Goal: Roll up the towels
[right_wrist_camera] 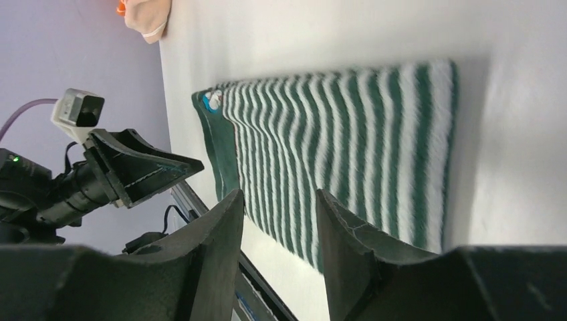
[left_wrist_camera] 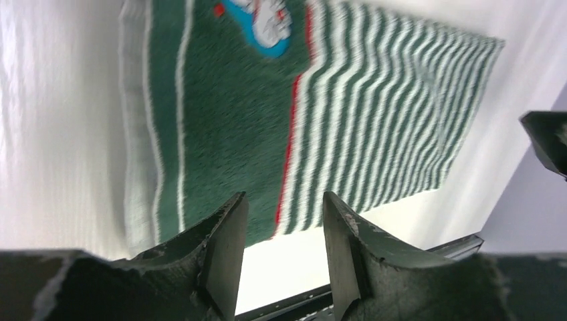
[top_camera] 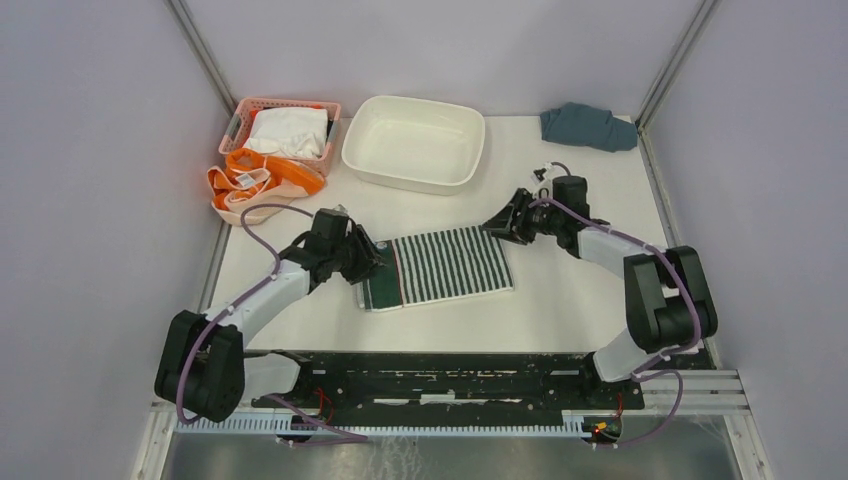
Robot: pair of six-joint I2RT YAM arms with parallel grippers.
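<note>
A folded green and white striped towel (top_camera: pixel 455 265) lies flat on the table, its plain dark green end towards the left. In the left wrist view that green end of the towel (left_wrist_camera: pixel 224 127) carries a blue and white patch. My left gripper (top_camera: pixel 374 262) is over the green end, fingers apart, with no cloth seen between its fingers. At the towel's far right corner is my right gripper (top_camera: pixel 497 230), its fingers (right_wrist_camera: pixel 224 234) also parted. The striped end of the towel (right_wrist_camera: pixel 348 134) shows beyond them; contact cannot be told.
An empty cream bin (top_camera: pixel 415 140) stands at the back. To its left is a pink basket (top_camera: pixel 252 104) with white cloth, orange and peach cloth (top_camera: pixel 255 190) hanging in front. Folded dark blue cloth (top_camera: pixel 588 127) lies back right. Bare table surrounds the towel.
</note>
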